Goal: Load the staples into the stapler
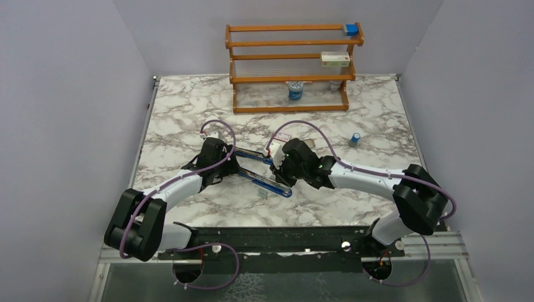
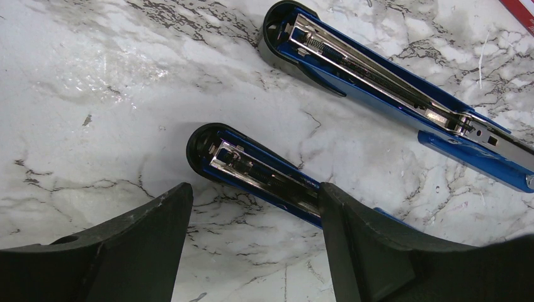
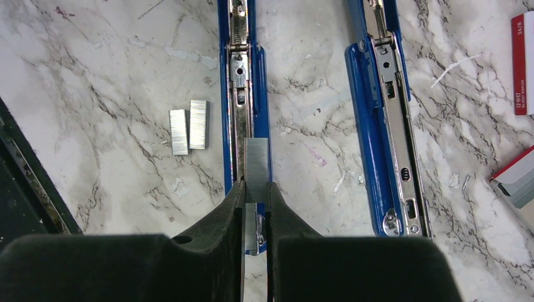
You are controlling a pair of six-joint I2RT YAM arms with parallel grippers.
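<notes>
A strip of staples [image 3: 256,165] is held in my right gripper, which is shut on its near part. The strip hangs over the rail of the nearer blue stapler [image 3: 239,119], overlapping it in the right wrist view; whether it touches the rail I cannot tell. The stapler lies opened out flat. At its black-capped end [image 2: 204,148], my left gripper stands part open, one finger [image 2: 337,207] overlapping the stapler's body and the other apart over bare table. Two short staple blocks [image 3: 189,128] lie beside the stapler.
A second blue stapler [image 3: 390,119], opened out too, lies parallel behind the first. Red-and-white staple boxes [image 3: 522,63] lie beyond it. A wooden rack [image 1: 289,80] stands at the back, and a small blue-topped item [image 1: 355,137] sits to the right.
</notes>
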